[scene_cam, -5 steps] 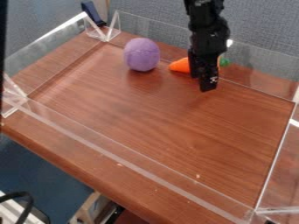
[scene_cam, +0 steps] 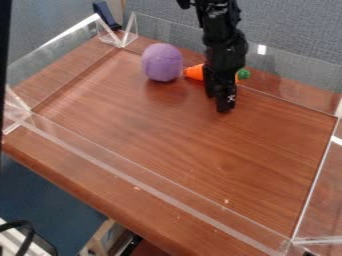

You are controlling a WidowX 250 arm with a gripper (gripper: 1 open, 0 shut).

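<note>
At the back of the wooden table, a purple round object (scene_cam: 162, 62) sits left of an orange carrot (scene_cam: 194, 72) with a green tip. My black gripper (scene_cam: 222, 98) is low over the table, in front of the carrot and partly hiding it. Whether its fingers are open or shut, or touch the carrot, I cannot tell.
Clear plastic walls (scene_cam: 294, 90) border the wooden tabletop (scene_cam: 160, 160). The middle and front of the table are free.
The gripper has shifted slightly left and lower, over the front of the carrot. The purple object has not visibly moved.
</note>
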